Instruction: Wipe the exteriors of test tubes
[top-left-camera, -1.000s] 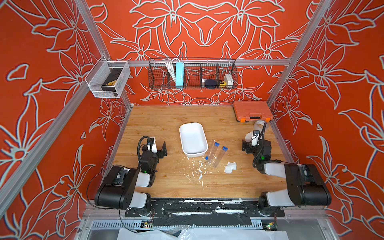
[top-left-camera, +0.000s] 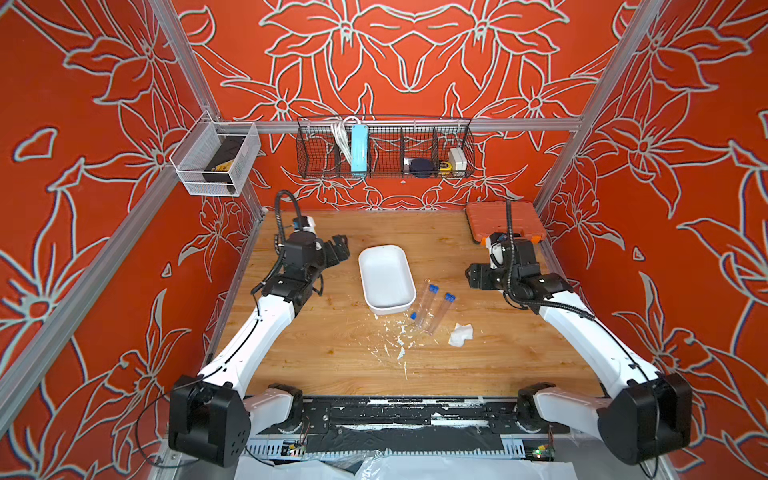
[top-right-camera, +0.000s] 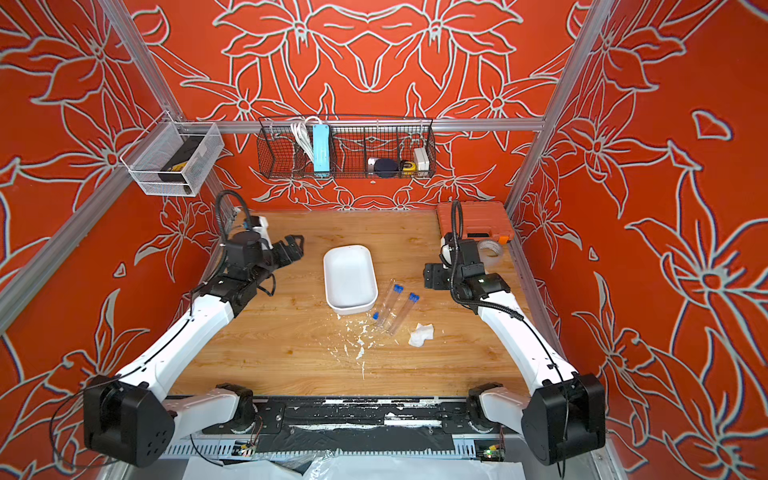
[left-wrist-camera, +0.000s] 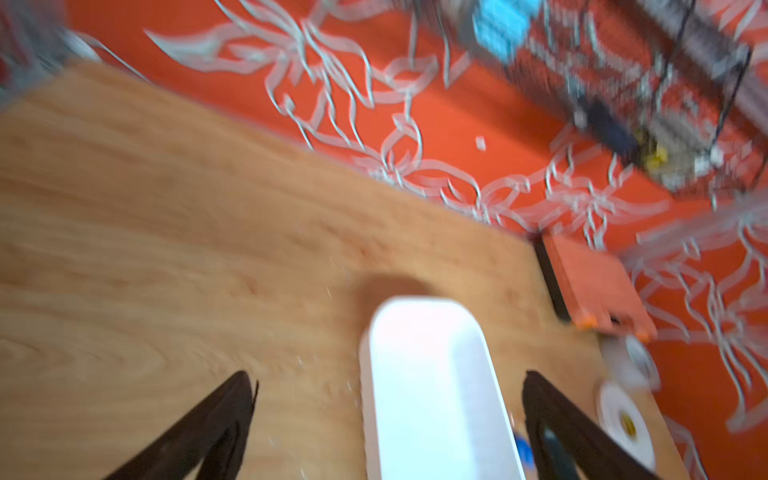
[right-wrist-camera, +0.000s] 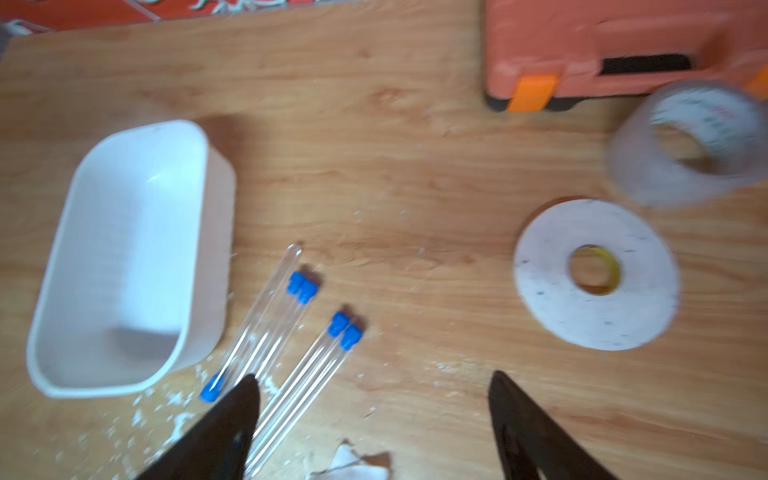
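Several clear test tubes with blue caps (top-left-camera: 433, 310) lie on the table right of a white tray (top-left-camera: 386, 280); in the right wrist view they form two groups (right-wrist-camera: 308, 376). A crumpled white tissue (top-left-camera: 461, 333) lies right and front of them. My left gripper (top-left-camera: 336, 249) is raised left of the tray, open and empty, its fingers blurred in the left wrist view. My right gripper (top-left-camera: 480, 276) hangs above the table right of the tubes, its fingers apart with nothing between them (right-wrist-camera: 372, 424).
An orange case (top-left-camera: 504, 217) sits at the back right, with a clear tape roll (right-wrist-camera: 688, 144) and a flat white tape roll (right-wrist-camera: 596, 308) before it. A wire basket (top-left-camera: 385, 148) hangs on the back wall. White scraps litter the front middle.
Both arms have stretched forward and up; the left gripper moved toward the back, the right gripper moved left from near the tape rolls toward the tubes.
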